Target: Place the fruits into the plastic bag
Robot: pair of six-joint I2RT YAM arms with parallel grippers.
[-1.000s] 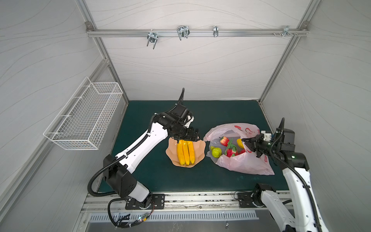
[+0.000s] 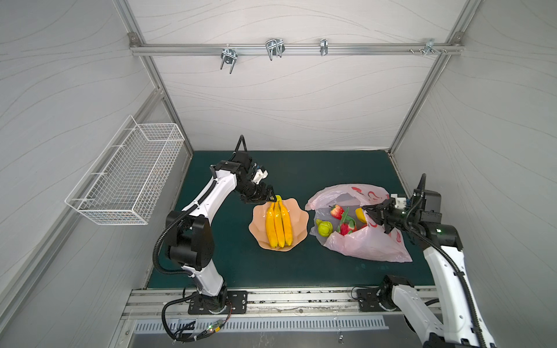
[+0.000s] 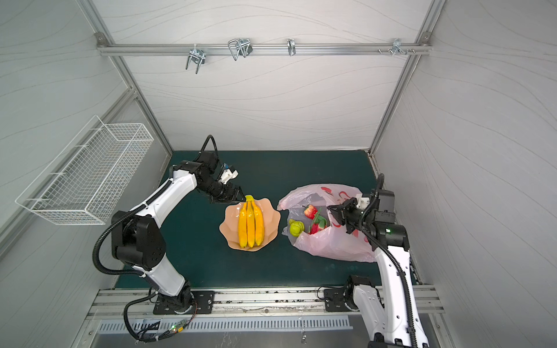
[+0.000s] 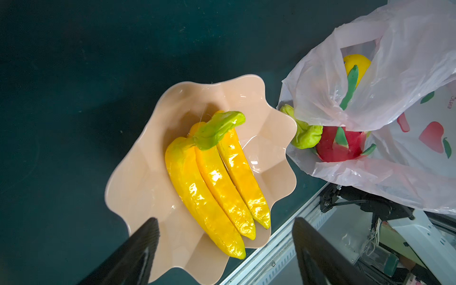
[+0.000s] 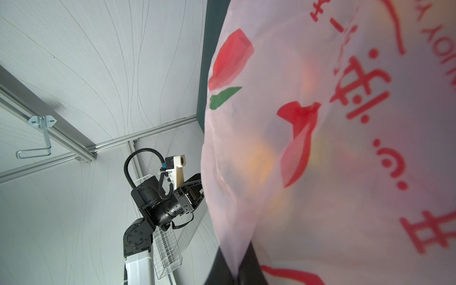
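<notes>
A bunch of yellow bananas [image 4: 204,182] with a green stem lies in a peach wavy-edged bowl [image 4: 156,123]. My left gripper [image 2: 271,195] hovers at the bowl's back left edge, its fingers apart and nothing between them. The pink-white plastic bag [image 2: 371,246] lies on the right with its mouth towards the bowl. In it are a red-yellow fruit [image 2: 336,211], a green fruit [image 2: 323,227], a red fruit with green leaves [image 2: 347,226] and a yellow fruit [image 2: 361,214]. My right gripper is shut on the gathered film of the bag.
A white wire basket [image 2: 130,174] hangs on the left wall. Bare dark green table [image 2: 278,165] shows behind the bowl and in front of it. The bag's near edge stands close to the bowl's right side.
My left gripper has swung left and back, off the space above the bowl, so the banana stem is now in sight. The right arm and bag look nearly unchanged.
</notes>
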